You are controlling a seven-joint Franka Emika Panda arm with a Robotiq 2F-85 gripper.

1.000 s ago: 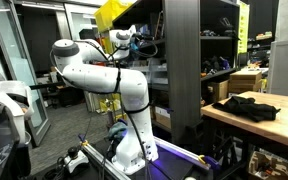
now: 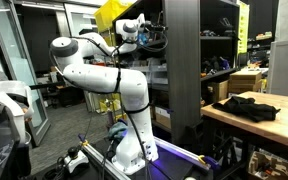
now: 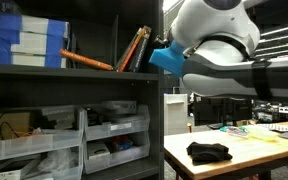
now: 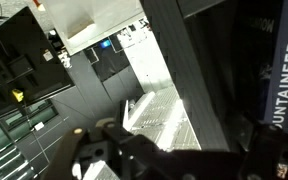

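In the wrist view my gripper is open, its dark fingers low in the picture and nothing visible between them. A dark upright shelf panel [image 4: 181,60] stands ahead of it. To the right is a dark book [image 4: 287,75] with large pale lettering on it. Exterior view 1 has the gripper [image 2: 159,36] raised beside the upper part of the tall dark shelf. Several books [image 3: 135,50] lean together on the upper shelf in exterior view 2, near the arm's blue-banded wrist [image 3: 168,60]; the fingers are hard to make out there.
A black cloth [image 2: 246,108] lies on the wooden table [image 2: 274,128] right of the shelf. Blue-and-white boxes [image 3: 29,40] fill the upper shelf's left end, and clear bins [image 3: 114,128] stand below. The shelf's side panel [image 2: 185,65] is close to the arm.
Over the last second my gripper has risen slightly beside the upper shelf and tilted upward. The cloth and table look unchanged.
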